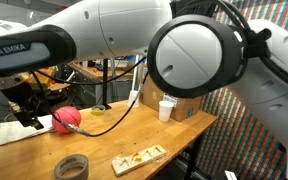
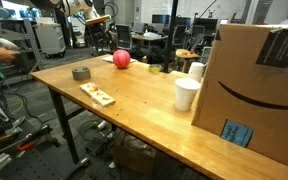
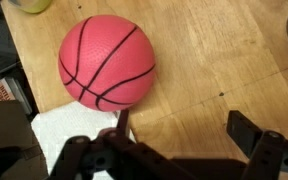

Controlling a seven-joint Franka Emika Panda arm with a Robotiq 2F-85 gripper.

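A red ball with black seams [image 3: 107,62] rests on the wooden table, at the upper left of the wrist view and beside a white cloth [image 3: 66,130]. My gripper is open, its two black fingers wide apart and only bare wood showing between them. The ball lies ahead of the left finger, outside the gap. In exterior view 1 the gripper [image 1: 34,108] hangs above the table's left part, near the ball [image 1: 66,119] and the cloth [image 1: 22,131].
A grey tape roll [image 1: 71,167] and a pale tray-like piece [image 1: 138,160] lie towards the near edge. White cups [image 2: 186,94] and a large cardboard box [image 2: 254,90] stand at the other end. The table's middle [image 2: 134,85] is clear.
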